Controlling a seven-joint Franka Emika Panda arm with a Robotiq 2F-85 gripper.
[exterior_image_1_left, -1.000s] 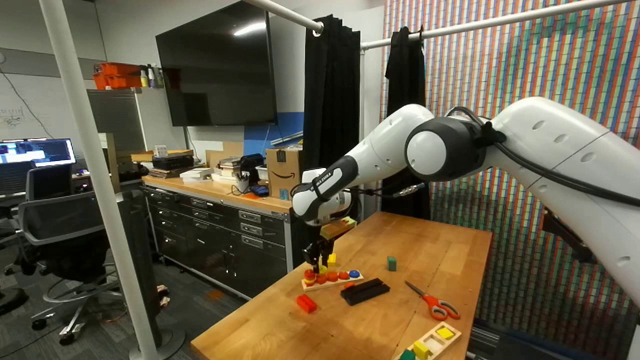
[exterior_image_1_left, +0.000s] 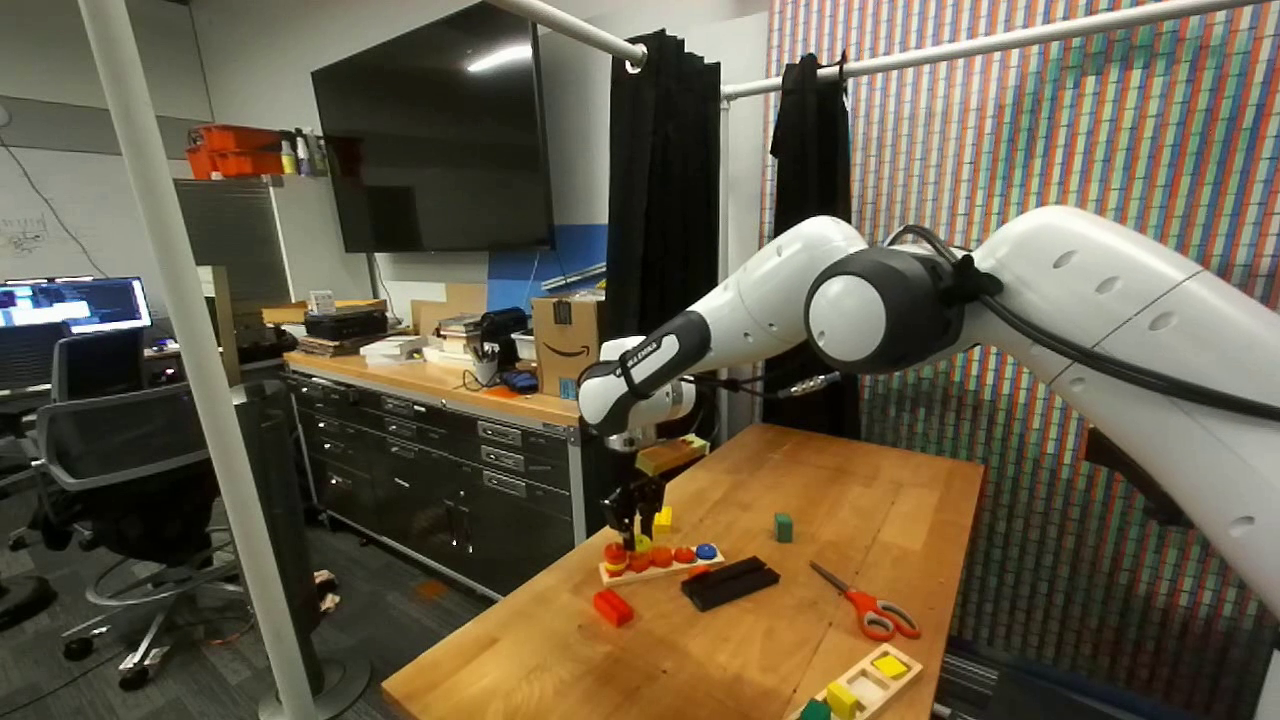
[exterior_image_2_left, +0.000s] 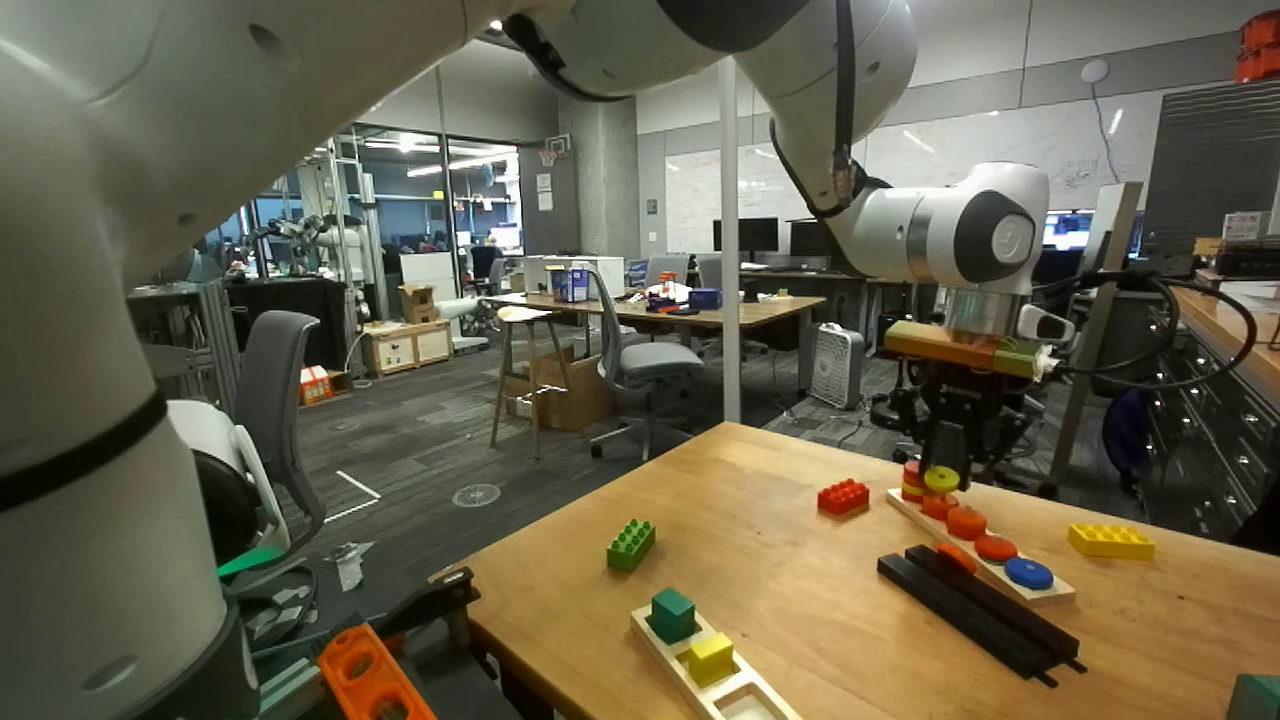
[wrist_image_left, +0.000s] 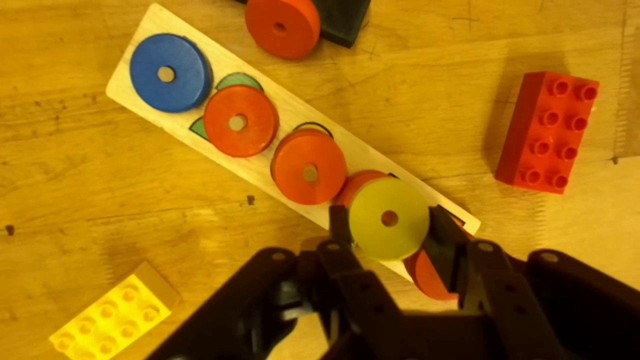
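Note:
A yellow disc (wrist_image_left: 393, 237) is between the two fingers of my gripper, shut on it. In the wrist view it covers most of an orange-red disc (wrist_image_left: 360, 183) on the wooden peg board (wrist_image_left: 366, 155); whether they touch I cannot tell. No peg tip shows through the yellow disc's hole. Along the board sit a blue disc (wrist_image_left: 162, 84) and orange-red discs (wrist_image_left: 231, 141), each with a peg end showing. At the near end stands a red and yellow stack (exterior_image_2_left: 913, 481), partly hidden by a finger in the wrist view.
A loose orange-red disc (wrist_image_left: 282, 33) leans by black bars (exterior_image_2_left: 960, 606) beside the board. Red (wrist_image_left: 543, 132) and yellow (wrist_image_left: 114, 318) toy bricks flank it. Scissors (exterior_image_1_left: 872, 610), a green block (exterior_image_1_left: 783, 527) and a shape tray (exterior_image_2_left: 672, 672) lie farther off. Bare tabletop lies between them.
My gripper has shifted slightly left in exterior view 1, with the yellow disc still in it. The peg board and its discs appear to have slid slightly the same way.

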